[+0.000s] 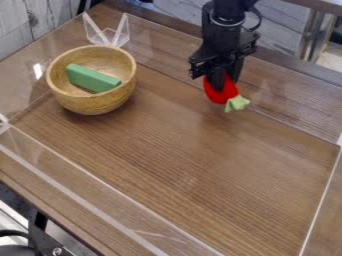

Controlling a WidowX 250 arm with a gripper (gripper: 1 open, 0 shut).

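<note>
My black gripper [218, 75] hangs at the upper middle, shut on a red object [222, 90] with a pale green leafy top, which looks like a toy strawberry or similar. A wooden bowl [63, 90] stands at the left, holding a green block [94, 77].
The wooden table [171, 180] is bare across the middle and front. A pale wire-like shape [104, 35] lies behind the bowl. A wall and edge run along the back and right.
</note>
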